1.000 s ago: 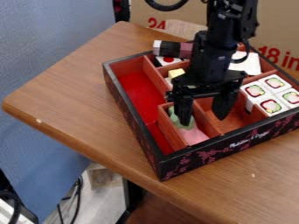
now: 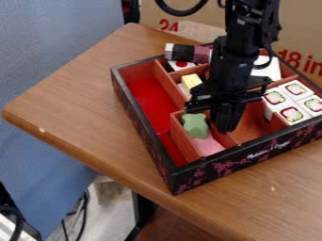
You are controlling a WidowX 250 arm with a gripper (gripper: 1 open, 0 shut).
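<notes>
A black box with a floral-patterned rim (image 2: 251, 154) holds red compartments. My black gripper (image 2: 228, 118) is lowered into its middle, right of a pale green piece (image 2: 195, 127) and a pink piece (image 2: 206, 145). Several white sushi-like pieces (image 2: 293, 102) fill the right side, and a yellow piece (image 2: 191, 82) lies toward the back. Whether my fingers hold anything is hidden.
The box sits on a wooden table (image 2: 88, 104), which is clear to the left and front. Dark and pink blocks (image 2: 187, 52) lie at the box's back. A cardboard box (image 2: 170, 19) stands behind.
Over the last second my gripper has moved rightward, away from over the green piece, which now shows more fully.
</notes>
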